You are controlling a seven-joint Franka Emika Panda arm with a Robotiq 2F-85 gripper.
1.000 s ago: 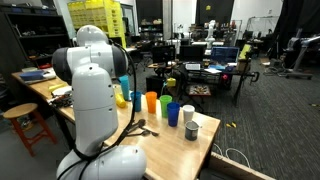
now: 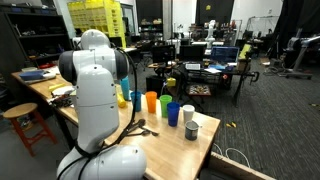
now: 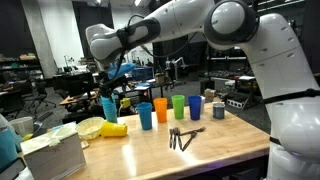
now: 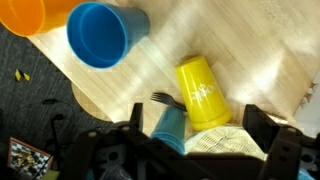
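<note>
My open gripper is over the far end of the table, its fingers spread wide in the wrist view. In that view a yellow cup (image 4: 203, 92) lies on its side, and a light blue cup (image 4: 170, 127) is close to the left finger. A dark fork (image 4: 166, 99) shows beside that cup's upper end; whether it sits inside cannot be told. From the second exterior view, the light blue cup (image 3: 109, 108) is just below the gripper (image 3: 106, 86), behind the yellow cup (image 3: 114, 130).
A blue cup (image 4: 100, 33) and an orange cup (image 4: 50, 12) stand nearby. Along the table are a green cup (image 3: 178, 106), a dark blue cup (image 3: 195, 106) and a metal mug (image 3: 218, 111). Dark utensils (image 3: 183, 138) lie on open wood. A white box (image 3: 52, 153) stands at left.
The upper arm sits slightly lower than about a second ago. The cups on the table show no visible movement.
</note>
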